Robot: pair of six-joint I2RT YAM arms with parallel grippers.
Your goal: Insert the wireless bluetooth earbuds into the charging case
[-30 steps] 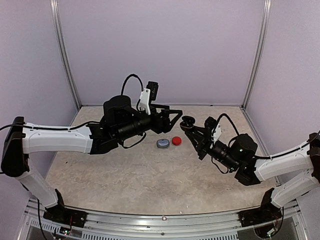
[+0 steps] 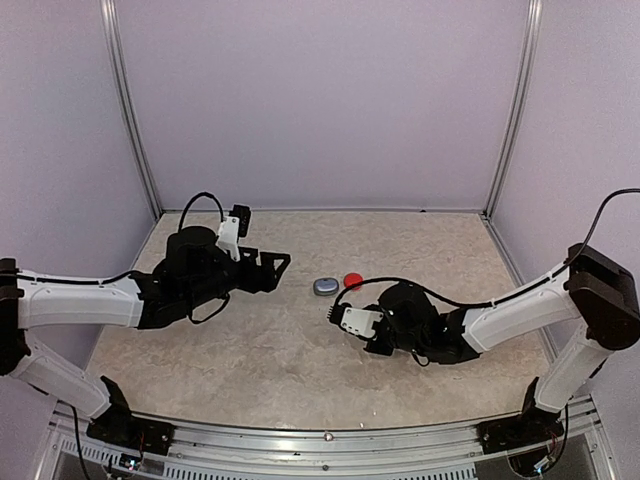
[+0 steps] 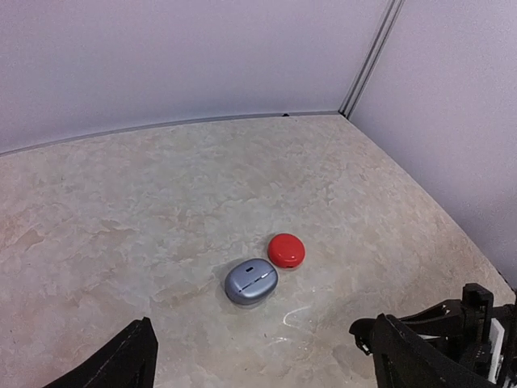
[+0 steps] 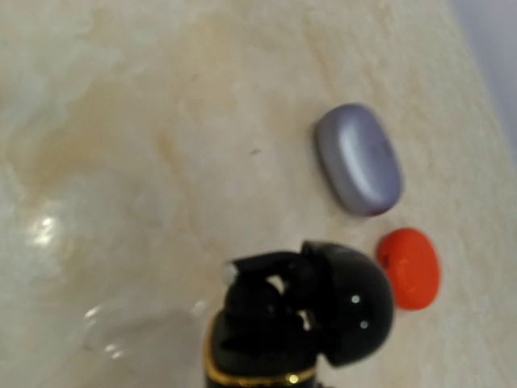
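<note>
My right gripper [image 2: 350, 325] is low over the table on the right, shut on a black earbud case [image 4: 347, 299] with a gold band and an open lid, as the right wrist view shows; whether earbuds sit inside is unclear. My left gripper [image 2: 270, 268] hangs higher on the left, open, with nothing between its fingers. In the left wrist view the black case [image 3: 363, 331] shows at the lower right, partly hidden by the left fingers and the right gripper.
A silver-grey oval case [image 2: 325, 286] and a red round case [image 2: 353, 280] lie mid-table, close together, just beyond my right gripper. The table [image 2: 230, 370] is otherwise clear, bordered by walls at the back and sides.
My right gripper has gone down and turned, carrying the black case toward the table. My left gripper has drawn back to the left and lower, away from it.
</note>
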